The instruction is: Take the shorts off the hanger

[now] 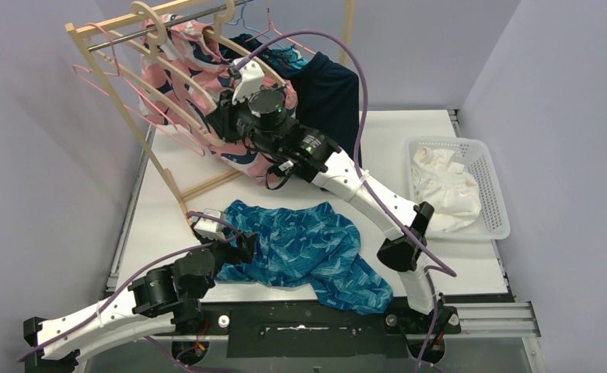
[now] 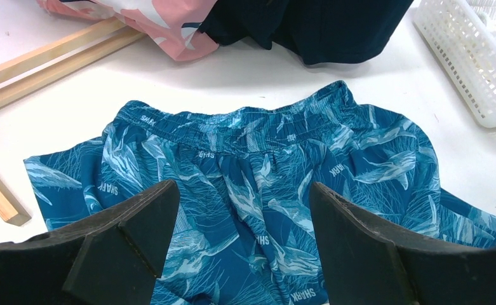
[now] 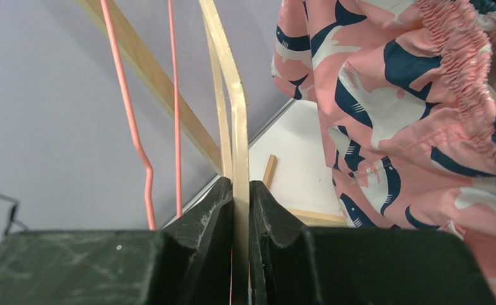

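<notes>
Blue patterned shorts (image 1: 300, 245) lie spread on the white table, off any hanger; their waistband (image 2: 245, 130) faces the rack. Over them my left gripper stands open, nothing between its fingers. Up at the rack, my right gripper is shut on a bare wooden hanger (image 3: 239, 146), whose bar runs between the fingertips. Pink whale-print shorts (image 3: 385, 108) hang just to the right of that hanger in the right wrist view. Dark navy clothing (image 1: 327, 101) hangs farther along the rail.
A wooden rack with a metal rail (image 1: 187, 17) fills the back left. Pink hangers (image 3: 126, 108) hang at its left end. A white basket (image 1: 496, 190) holding white cloth (image 1: 444, 186) stands at right. Table space left of the basket is clear.
</notes>
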